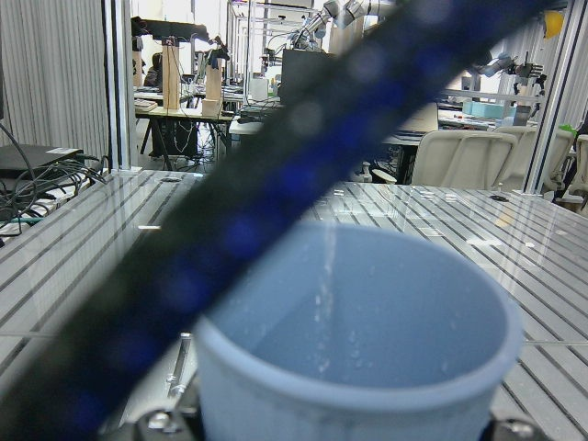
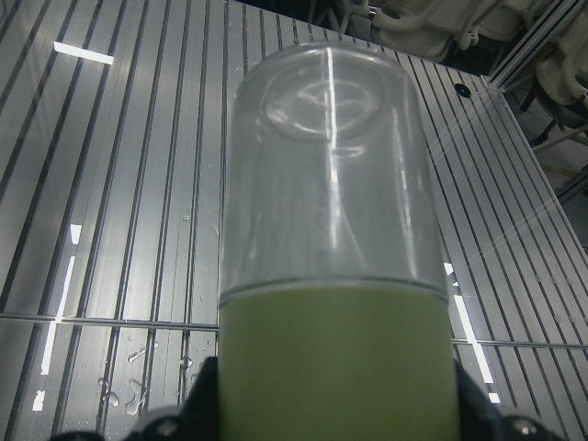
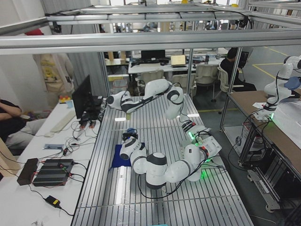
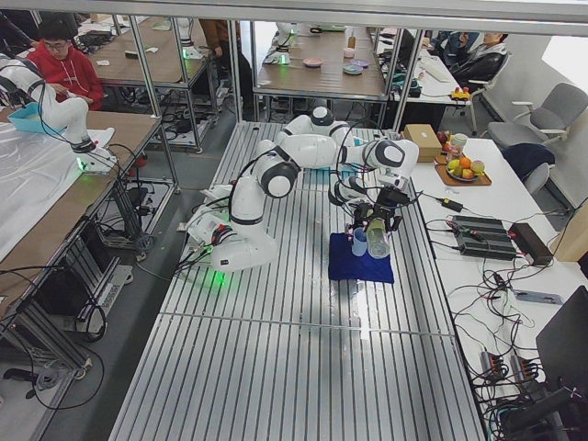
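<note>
A light blue cup [image 1: 358,349] fills the lower left wrist view, its open top upward. The fingertips of my left gripper are hidden behind it, with dark mounts at the bottom edge; in the camera right view the cup [image 4: 359,241] is over a dark blue cloth [image 4: 358,271]. A clear cylindrical container with a green band [image 2: 335,211] fills the middle of the right wrist view, between the sides of my right gripper, whose fingers are mostly hidden. In the camera right view this container [image 4: 378,241] is beside the cup. A blurred dark band crosses the left wrist view.
The slatted metal table [image 4: 276,367] is clear at the front of the camera right view. A side table holds a fruit tray [image 4: 464,179], a box [image 4: 421,142], cables and black electronic units [image 4: 484,241]. Frame posts stand around the table.
</note>
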